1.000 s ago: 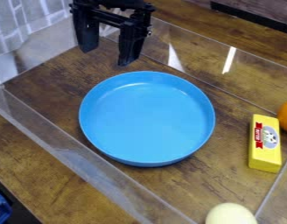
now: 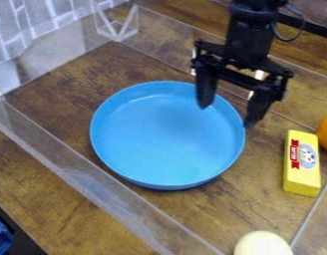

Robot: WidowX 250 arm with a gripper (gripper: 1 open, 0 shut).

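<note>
My black gripper (image 2: pixel 231 93) hangs over the back right part of the blue round plate (image 2: pixel 166 132), its two fingers spread apart. I see nothing held between the fingers. The plate lies empty on the wooden surface.
A yellow box (image 2: pixel 301 163) lies right of the plate, with an orange object (image 2: pixel 323 130) behind it at the edge. A pale egg-shaped object (image 2: pixel 263 243) is at the bottom right. Clear walls border the wooden area (image 2: pixel 67 85); its left part is bare.
My gripper has moved from the back left to the right and lower in view, now over the plate's back right. The plate and other objects have stayed put.
</note>
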